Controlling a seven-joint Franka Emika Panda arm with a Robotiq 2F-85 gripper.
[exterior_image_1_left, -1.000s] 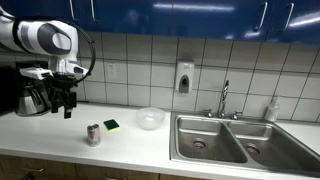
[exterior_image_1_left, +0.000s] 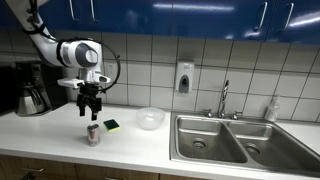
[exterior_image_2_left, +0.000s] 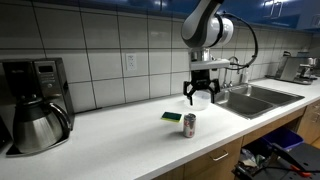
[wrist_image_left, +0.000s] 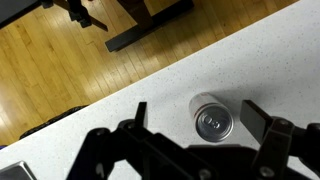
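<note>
A small can (exterior_image_1_left: 93, 134) stands upright near the front edge of the white counter, and in the second exterior view the same can (exterior_image_2_left: 189, 125) is below my gripper (exterior_image_2_left: 200, 101). My gripper (exterior_image_1_left: 88, 114) hangs above the can, pointing down, its fingers open. From the wrist, the can's round top (wrist_image_left: 212, 123) shows between the spread fingers, closer to the right one. Nothing is held. A green and yellow sponge (exterior_image_1_left: 111, 125) lies on the counter behind the can.
A clear bowl (exterior_image_1_left: 150, 118) sits right of the sponge, before the double sink (exterior_image_1_left: 242, 143). A coffee maker (exterior_image_2_left: 39, 103) with a steel jug stands at the counter's other end. Bare counter (exterior_image_2_left: 110, 138) lies between it and the can.
Over the last second my arm has moved right and the gripper has come over the can from its left side, staying open. Can, sponge and bowl have not moved.
</note>
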